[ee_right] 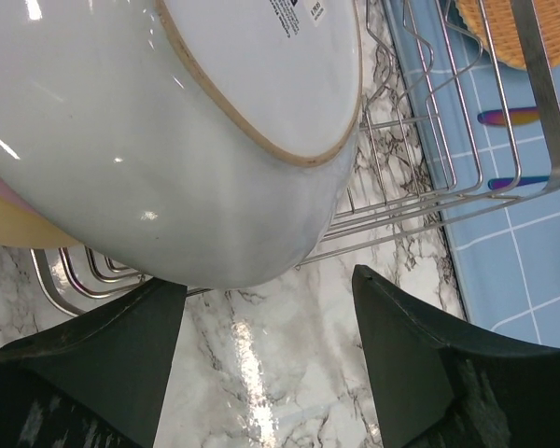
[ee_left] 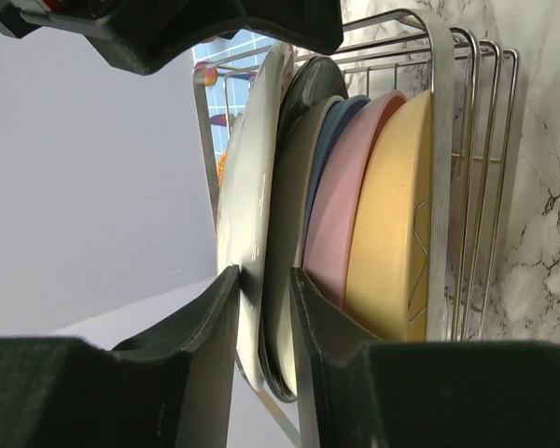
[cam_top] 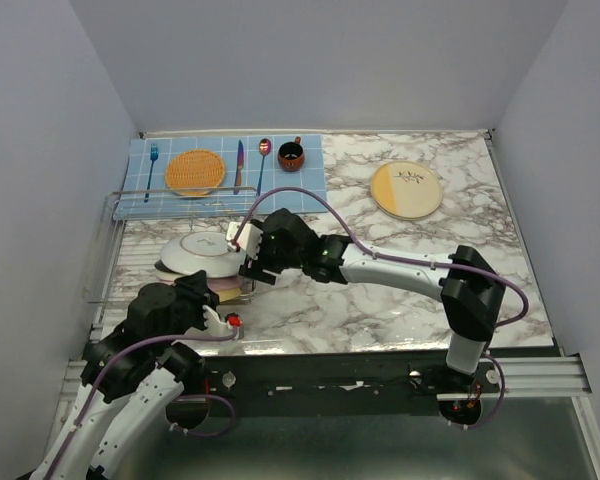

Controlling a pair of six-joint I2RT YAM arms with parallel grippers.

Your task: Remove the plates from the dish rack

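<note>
Several plates and bowls stand on edge in the wire dish rack (cam_top: 108, 245). In the left wrist view the outermost is a white plate (ee_left: 252, 177), followed by a dark plate (ee_left: 310, 82), a blue one (ee_left: 329, 131), a pink one (ee_left: 355, 177) and a yellow one (ee_left: 387, 215). My left gripper is part open at their near side, its fingers astride the edges of the white and dark plates. My right gripper stands open, with the white plate's rim (ee_right: 233, 271) at its fingertips; firm contact does not show.
On the blue mat (cam_top: 210, 150) lie cutlery, a woven coaster (cam_top: 194, 171) and a brown mug (cam_top: 291, 155). A cream and yellow plate (cam_top: 406, 190) rests on the marble counter at right, with bare counter around it.
</note>
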